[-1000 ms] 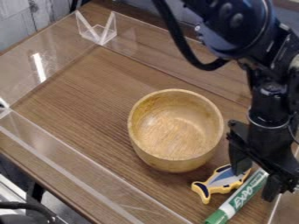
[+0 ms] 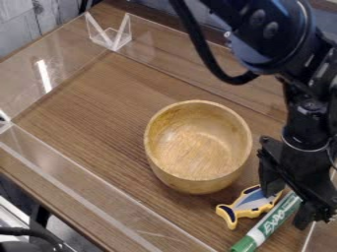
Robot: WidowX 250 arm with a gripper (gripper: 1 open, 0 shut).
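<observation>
A black robot gripper (image 2: 287,195) hangs at the right, low over the upper end of a green and white tube (image 2: 263,232), its fingers apart. A small yellow and dark blue object (image 2: 243,206) lies just left of the tube. A tan bowl (image 2: 198,148) sits in the middle of the wooden table, left of the gripper.
A clear plastic holder (image 2: 105,30) stands at the back left. The left and back of the table (image 2: 86,108) are mostly clear. The table's edge runs along the lower left.
The gripper has shifted slightly over the tube. The bowl, tube and yellow object look unmoved.
</observation>
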